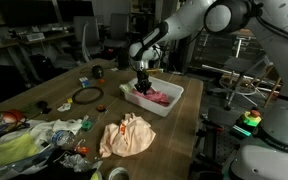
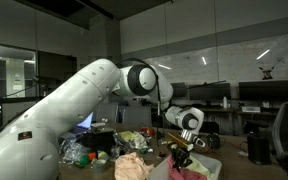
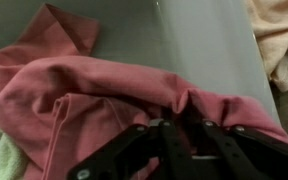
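A dusty red cloth (image 3: 44,95) lies crumpled inside a white bin (image 1: 142,103), which appears grey in the wrist view. My gripper (image 1: 142,86) reaches down into the bin, right at the cloth. In the wrist view, dark gripper parts cover the lower right, and a raised fold of the cloth runs up to them. The fingertips are sunk in shadow and fabric there, so whether the cloth is pinched is hidden. A bit of pale green cloth (image 3: 9,158) shows at the lower left of that view, beside the red one.
A peach cloth (image 1: 129,135) lies on the table outside the bin. Cables, a black ring (image 1: 86,95) and several small objects clutter the table's left side. The bin walls stand close around the gripper.
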